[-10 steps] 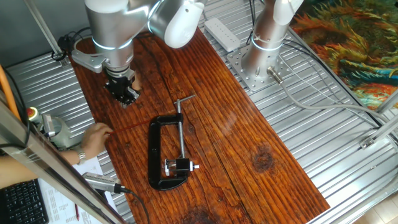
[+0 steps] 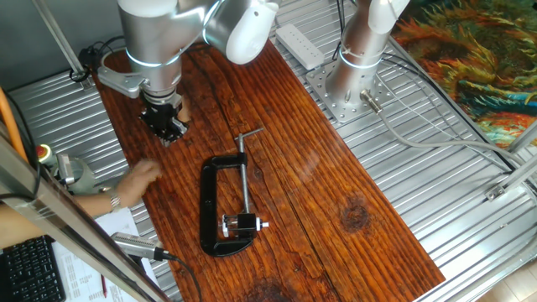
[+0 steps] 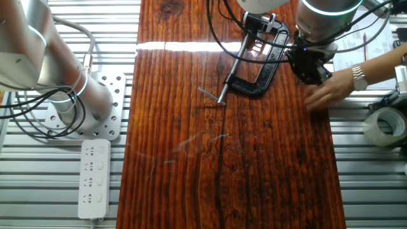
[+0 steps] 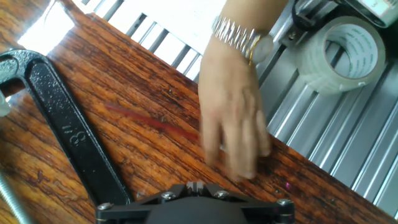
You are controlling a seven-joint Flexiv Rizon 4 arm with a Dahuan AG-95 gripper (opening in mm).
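My gripper point(image 2: 170, 134) hangs over the left edge of the wooden board. At the bottom of the wrist view the black gripper looks shut, its two halves meeting in the middle, with nothing visible between them. A black C-clamp point(image 2: 209, 201) lies on the board beyond it; part of its frame point(image 4: 65, 124) fills the left of the wrist view. Close by the gripper, a person's hand point(image 4: 233, 118) reaches over the board edge, blurred. A thin red stick point(image 4: 155, 123), also blurred, runs leftward from the fingers.
Tape rolls point(image 4: 342, 56) sit on the slatted metal surface past the board edge. A white power strip point(image 3: 95, 178) lies beside my arm's base point(image 3: 102, 105). Much of the wooden board point(image 2: 319, 218) is clear; loose cables hang across the second exterior view.
The hand has come slightly further in over the board toward my gripper. The red stick, stretched toward the clamp a second ago, has shifted. The arm has shifted slightly to the right; the clamp looks still.
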